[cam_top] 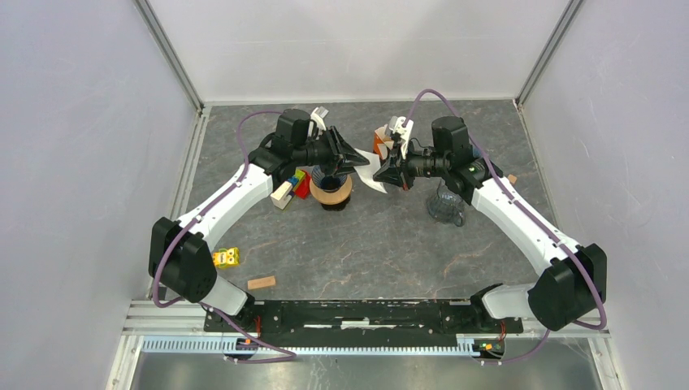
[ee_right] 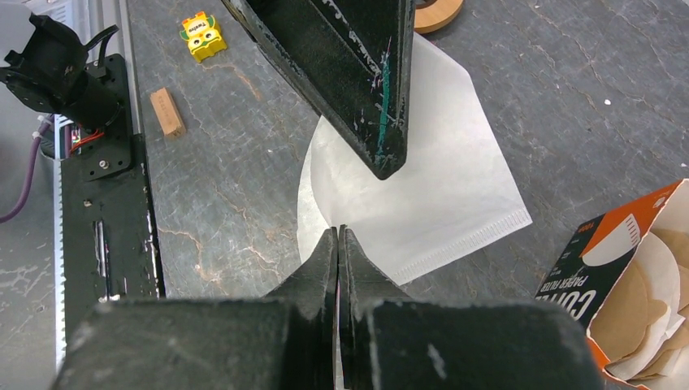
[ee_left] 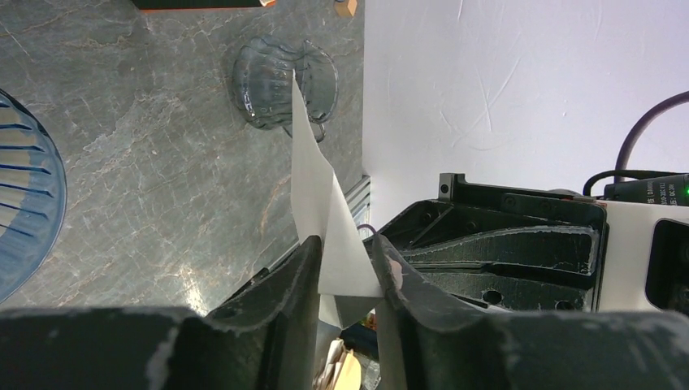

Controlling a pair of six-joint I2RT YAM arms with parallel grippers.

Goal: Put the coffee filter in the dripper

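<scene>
A white coffee filter (cam_top: pixel 370 171) is held up between my grippers, above the table. My right gripper is shut with the filter's lower edge at its fingertips. My left gripper is at the filter's other side, its fingers slightly apart around the paper; whether they grip it is unclear. In the top view the dripper (cam_top: pixel 327 195), with a wooden ring, stands below and left of the filter, partly under my left gripper. Its ribbed cone (ee_left: pixel 24 187) shows at the left wrist view's left edge.
An orange filter box (ee_right: pixel 617 252) stands behind the right gripper. A glass carafe (cam_top: pixel 445 207) is at the right. Coloured blocks (cam_top: pixel 292 188), a yellow toy (cam_top: pixel 226 257) and a wooden block (cam_top: pixel 262 282) are at the left. The front middle is clear.
</scene>
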